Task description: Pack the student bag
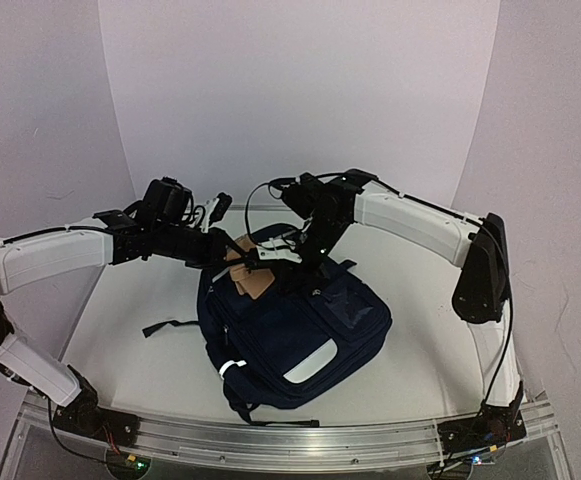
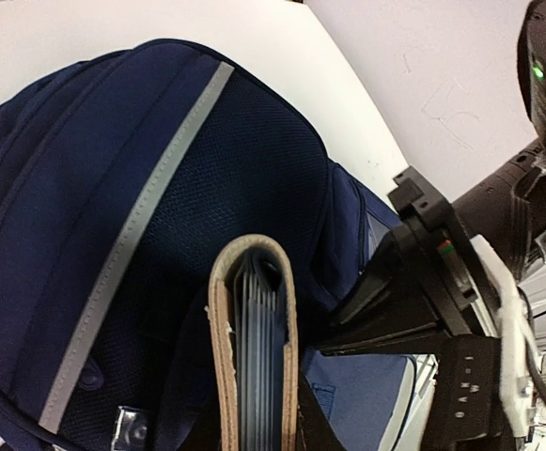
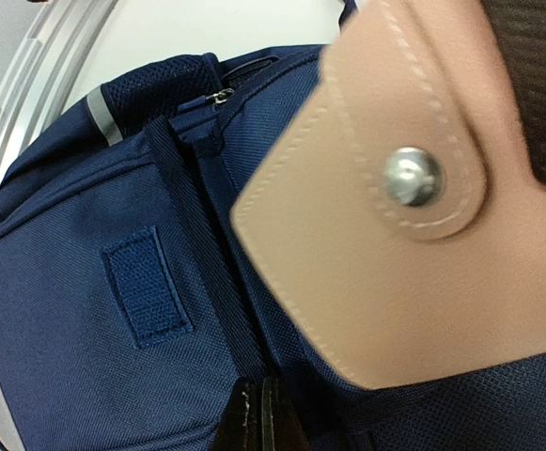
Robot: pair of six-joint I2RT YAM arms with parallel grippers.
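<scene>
The navy student bag (image 1: 280,340) lies on the table with its opening toward the back. A tan leather case with a snap button (image 3: 348,235) stands at that opening. From the left wrist view, the case (image 2: 289,376) appears end-on, with thin clear leaves inside. My left gripper (image 1: 240,256) is shut on the case, one dark finger on each side. Beside it, my right gripper has its fingers together on the dark trim at the bag's opening edge. A thin fold of fabric seems to be pinched there. How deep the case sits is hidden.
The two arms are close together over the bag, the right wrist (image 2: 470,319) just beside the case. A loose strap (image 1: 170,325) extends to the left. White table (image 1: 430,350) is clear on the right.
</scene>
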